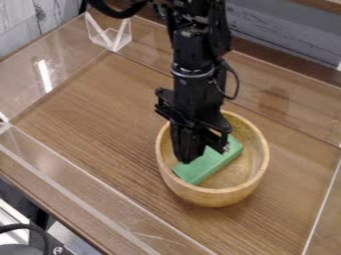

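Observation:
The black robot arm reaches down from the top centre, its gripper over the left part of a tan round bowl. A green rectangular object lies in the bowl, slightly below and right of the fingertips. The gripper looks shut; I see nothing clearly between its fingers, though the dark parts overlap and are hard to tell apart.
A white wire or plastic holder stands at the back left. The wooden table is mostly clear around the bowl. Black cables lie at the lower left corner.

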